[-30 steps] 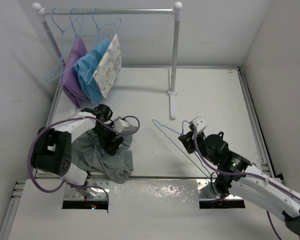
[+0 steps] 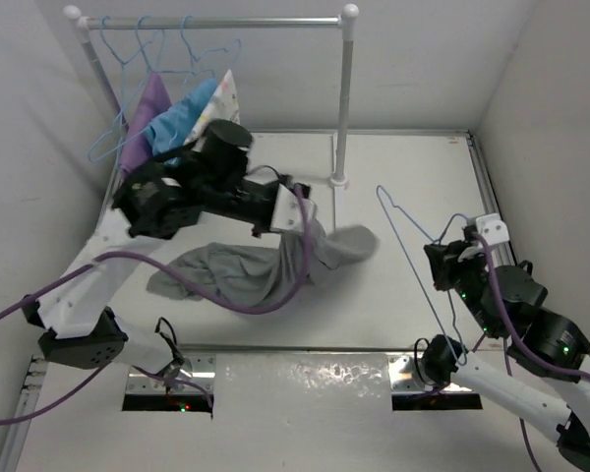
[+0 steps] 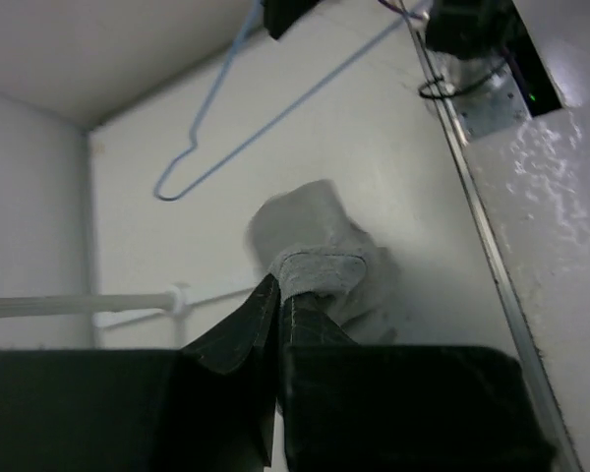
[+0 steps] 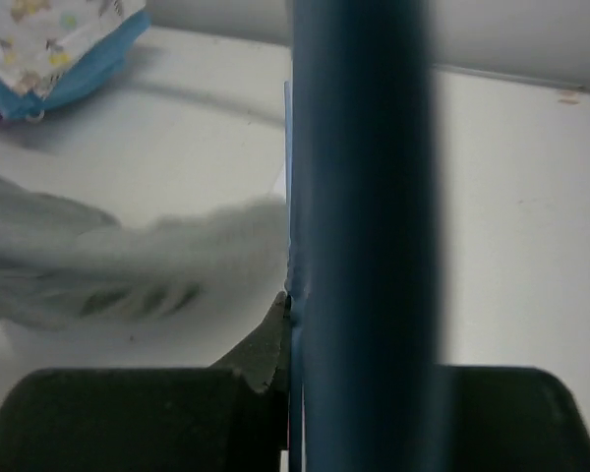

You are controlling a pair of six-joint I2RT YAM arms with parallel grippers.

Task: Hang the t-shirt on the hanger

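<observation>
In the top view the grey t shirt (image 2: 231, 270) trails from my left gripper (image 2: 295, 226) across the board. The left wrist view shows that gripper shut on a bunched fold of the shirt (image 3: 315, 265). My right gripper (image 2: 442, 256) is at the board's right, shut on a thin blue hanger (image 2: 401, 246) that stands tilted, apart from the shirt. In the right wrist view the hanger runs as a blurred vertical bar (image 4: 364, 246) up from between the fingers.
A metal rail (image 2: 265, 22) at the back left carries blue hangers with purple, blue and patterned cloths (image 2: 143, 138). Its upright post (image 2: 342, 118) stands behind the shirt. The board (image 2: 393, 167) is bare at the back right.
My left gripper has risen and moved right, pulling the shirt along. My right gripper has moved right and up with the hanger.
</observation>
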